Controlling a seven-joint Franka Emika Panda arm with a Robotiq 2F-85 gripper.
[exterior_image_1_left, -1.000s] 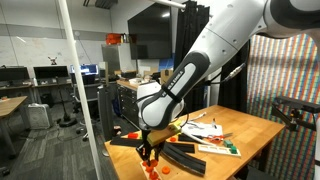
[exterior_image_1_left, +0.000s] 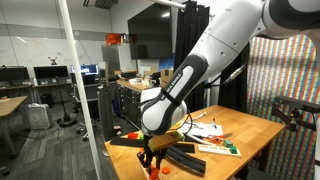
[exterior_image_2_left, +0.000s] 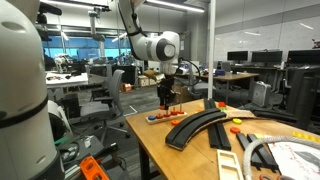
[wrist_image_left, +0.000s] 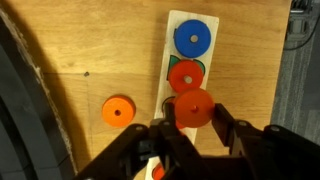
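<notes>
In the wrist view my gripper is shut on an orange disc (wrist_image_left: 194, 106), one finger at either side of it. The disc covers part of a narrow wooden board (wrist_image_left: 178, 22). On that board lie a blue disc (wrist_image_left: 192, 38) and, nearer the gripper, a red disc (wrist_image_left: 185, 75); another red-orange piece shows partly at the lower end. Whether the held disc touches the board cannot be told. A loose orange disc (wrist_image_left: 118, 111) lies on the table left of the board. Exterior view 1 has the gripper (exterior_image_1_left: 152, 162) low over the table's near end.
Black curved track-like pieces (exterior_image_2_left: 198, 122) lie on the wooden table (exterior_image_2_left: 185, 165) close to the board. Farther along sit a white tray (exterior_image_2_left: 228, 165) and several small coloured items. Bare wood separates the loose disc from the board.
In exterior view 1 the gripper and the red-orange piece at it have shifted slightly right and down. The surrounding table items look the same.
</notes>
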